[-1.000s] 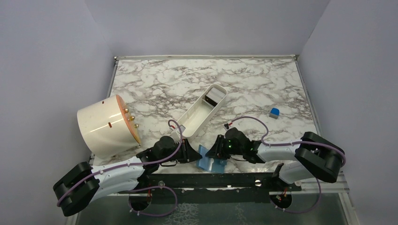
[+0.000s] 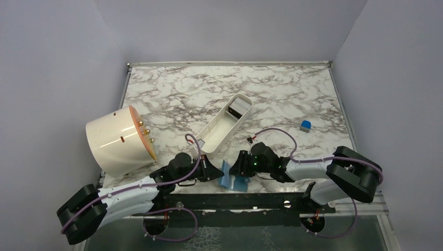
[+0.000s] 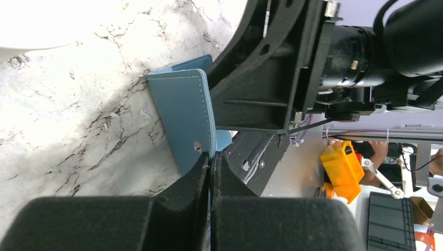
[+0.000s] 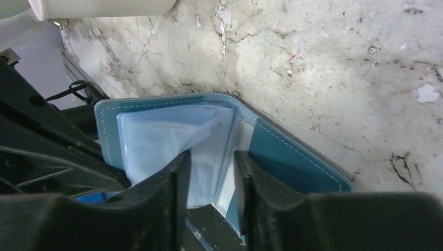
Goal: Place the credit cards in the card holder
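Observation:
The blue card holder (image 2: 234, 182) lies open at the table's front between both grippers, its clear sleeves (image 4: 156, 141) showing in the right wrist view. My left gripper is shut on the thin edge of the holder's upright cover (image 3: 180, 115). My right gripper is part open over the sleeves, its blurred fingertips apart; whether anything is between them is unclear. I cannot make out separate credit cards.
A long white tray (image 2: 219, 133) with a dark-and-white stack (image 2: 239, 107) stands behind the holder. A cream drum (image 2: 112, 141) is at left, a small blue block (image 2: 305, 125) at right. The back of the table is clear.
The left arm has moved very slightly; the tray stays put.

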